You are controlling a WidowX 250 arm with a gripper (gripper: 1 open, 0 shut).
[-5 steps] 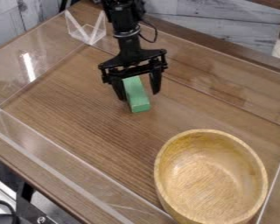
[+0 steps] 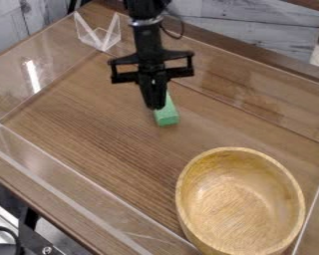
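Observation:
The black robot arm [image 2: 147, 40] reaches down from the top centre of the camera view. Its gripper [image 2: 153, 92] is shut, hanging just over the upper part of a green block [image 2: 165, 114]. The block lies on the wooden table [image 2: 83, 149], partly hidden behind the gripper; whether the two touch is unclear.
A large light-coloured round wooden bowl [image 2: 239, 204] stands at the front right of the table. The left and right parts of the tabletop are clear except for a transparent holder at the back left and the round wooden bowl at the front right. A grey plank wall [image 2: 255, 30] runs along the back, and a black cable lies at the lower-left edge.
The gripper has shifted slightly and now sits higher over the block than about a second ago. The block stays in about the same place.

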